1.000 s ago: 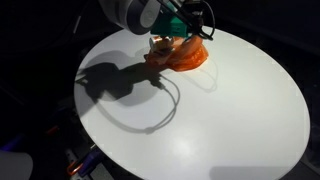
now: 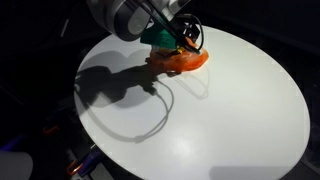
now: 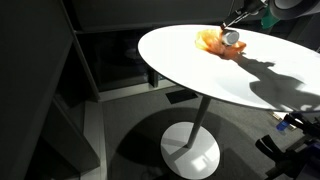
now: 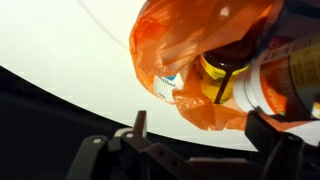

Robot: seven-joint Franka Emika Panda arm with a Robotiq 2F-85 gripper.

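Observation:
An orange plastic bag (image 4: pixel 185 45) lies on the white round table, its mouth spread open in the wrist view. Inside it are a dark bottle with a yellow label (image 4: pixel 222 72) and a bottle with a white cap and orange label (image 4: pixel 285 80). A small white piece with blue print (image 4: pixel 167 86) shows at the bag's edge. My gripper is open, its fingers wide apart at the lower edge of the wrist view with nothing gripped. From outside, the arm hangs low over the bag (image 2: pixel 188 62) and partly hides it.
The round white table (image 2: pixel 230 120) is otherwise bare, with wide free room in front of the bag. The table's edge runs close to the bag. A cable loops beside the arm. On the floor below stands the table's round base (image 3: pixel 190 150).
My arm has come down towards the bag and a little left. A pale item visible at the bag earlier is now hidden behind the gripper. The bag stays in about the same place.

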